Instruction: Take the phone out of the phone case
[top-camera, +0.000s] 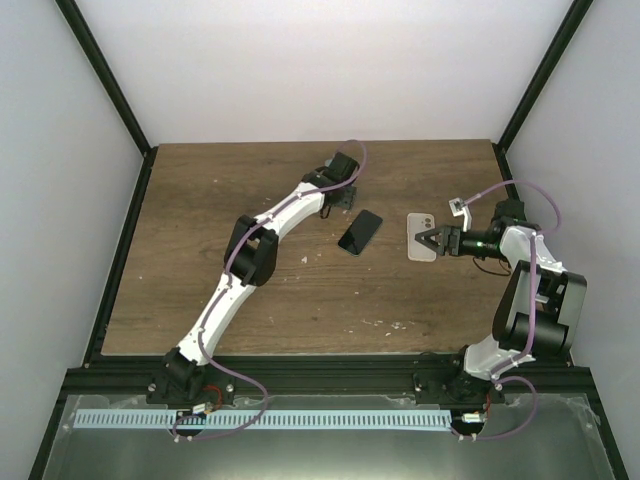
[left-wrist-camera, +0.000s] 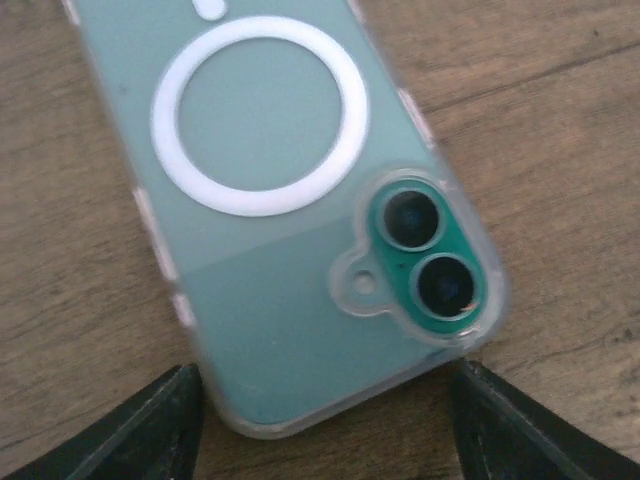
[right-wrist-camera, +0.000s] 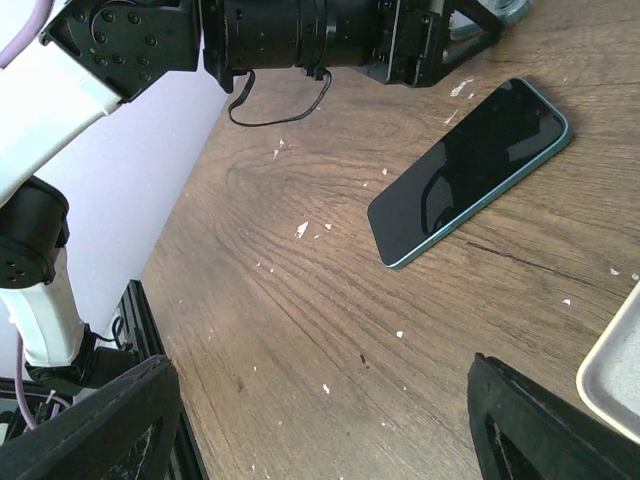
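Observation:
In the left wrist view a teal phone (left-wrist-camera: 255, 285) lies back up inside a clear case (left-wrist-camera: 262, 430) with a white ring. My left gripper is open at the camera end, a finger near each side of that end; whether they touch the case is unclear. From above, the left gripper (top-camera: 346, 198) hides most of this phone. On the right, my right gripper (top-camera: 424, 240) stands open beside a pale phone-shaped item (top-camera: 419, 248) with camera marks, partly covering it. Nothing shows between the right gripper's fingers (right-wrist-camera: 505, 400).
A dark phone (top-camera: 360, 232) lies screen up between the two grippers, with a teal edge in the right wrist view. Bare wooden table (top-camera: 300, 310) is free in front and at the left. A cable loops behind the right gripper.

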